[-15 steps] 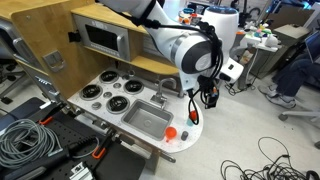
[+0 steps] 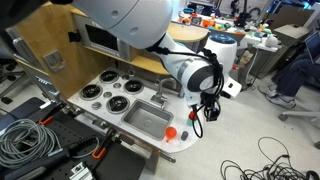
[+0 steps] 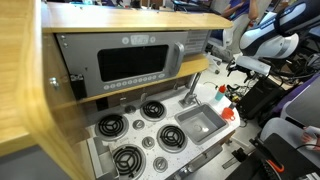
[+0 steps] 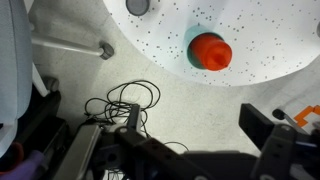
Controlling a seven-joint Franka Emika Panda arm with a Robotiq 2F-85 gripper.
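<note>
In the wrist view, a red-capped bottle (image 4: 210, 52) is seen from above, standing on the white counter near its curved edge. Its greenish body (image 3: 220, 97) shows in exterior view 2. My gripper is open, its two dark fingers wide apart with only the floor visible between them. The bottle lies beyond the fingertips, outside the gap. A flat orange-red item (image 2: 170, 133) and a small dark object (image 2: 184, 136) rest on the same counter end.
The sink (image 2: 149, 121) and its faucet (image 2: 160, 93) are beside the bottle, with the stove burners (image 2: 118, 104) farther left. A microwave (image 3: 138, 67) sits under the shelf. Beyond the counter edge, cables (image 4: 125, 100) lie on the floor.
My arm has come down over the last second, its white upper part dropping and the gripper sinking toward the counter end. The counter objects appear unmoved.
</note>
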